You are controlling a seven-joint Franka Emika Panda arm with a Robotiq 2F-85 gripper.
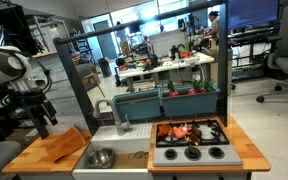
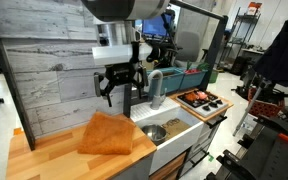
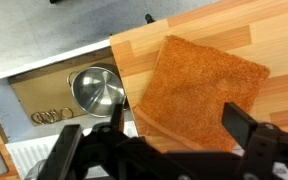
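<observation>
An orange cloth [image 2: 107, 134] lies spread on the wooden counter, left of the sink, with its upper face bare. From the wrist it shows as a slightly skewed square of cloth [image 3: 196, 90], its lower edge partly covered by my gripper. My gripper is open, its two dark fingers wide apart with nothing between them. In the second exterior view, the gripper [image 2: 126, 97] hangs above the counter, clear of the cloth. The first exterior view has the cloth [image 1: 64, 145] below and right of the gripper.
Beside the cloth is the sink with a metal bowl [image 3: 98, 89] in it. A grey faucet [image 2: 155, 84] rises behind. Farther right, a stove [image 1: 194, 152] carries colourful items. Teal bins [image 1: 137, 108] stand on the back shelf. A dark upright post [image 1: 76, 82] stands near the arm.
</observation>
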